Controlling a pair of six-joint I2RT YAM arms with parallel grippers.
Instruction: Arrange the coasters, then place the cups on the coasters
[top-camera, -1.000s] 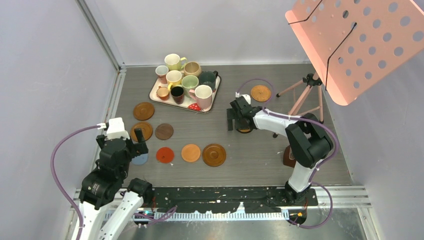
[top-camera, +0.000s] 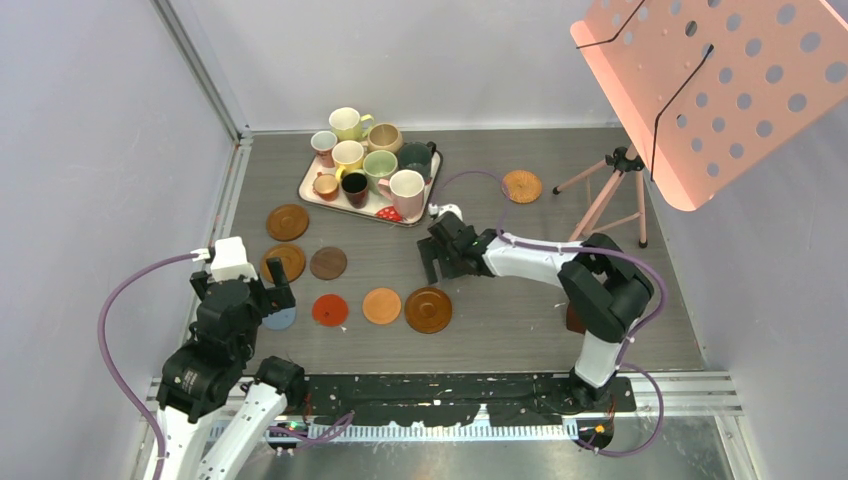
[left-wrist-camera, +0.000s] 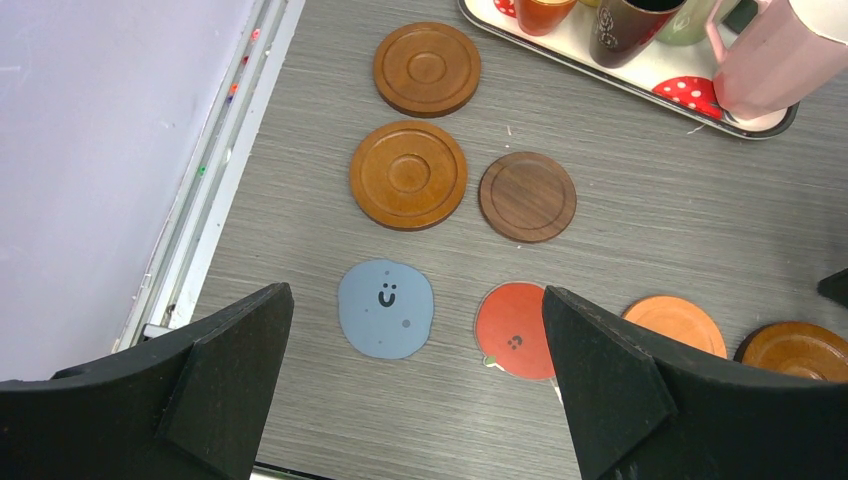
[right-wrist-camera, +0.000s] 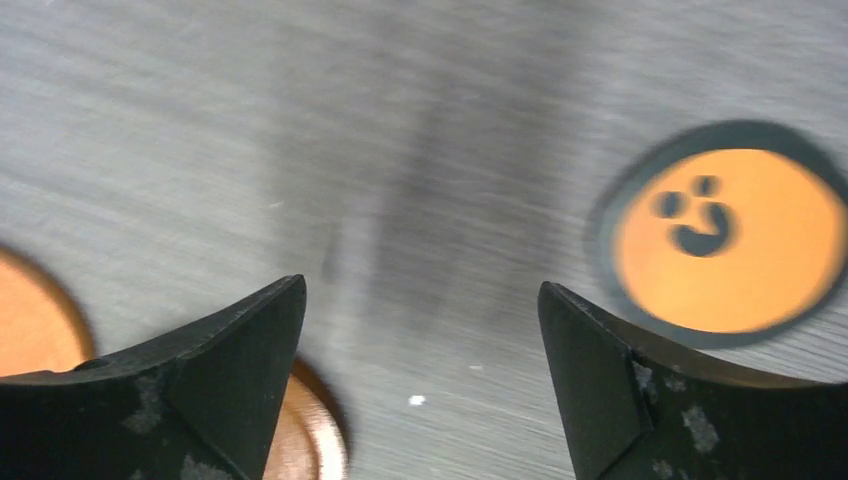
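Several cups stand crowded on a tray (top-camera: 310, 192) at the back, among them a pink mug (left-wrist-camera: 770, 65) and a dark cup (top-camera: 355, 197). My right gripper is open, empty, low over bare table; beside it lie an orange coaster with a smiley face (right-wrist-camera: 740, 255) and, at lower left, a brown coaster (top-camera: 428, 310). My left gripper stands open and empty at the left, above a blue smiley coaster (left-wrist-camera: 385, 320), a red coaster (top-camera: 330, 310) and wooden coasters (left-wrist-camera: 410, 175).
A woven coaster (top-camera: 522, 186) lies at the back right beside a pink tripod (top-camera: 600, 200). A large pink perforated panel (top-camera: 690, 100) hangs at upper right. Walls border the table. The centre is mostly free apart from the coasters.
My right gripper has moved left and slightly toward the front, from near the woven coaster toward the large brown coaster. The left arm and the cups have stayed put.
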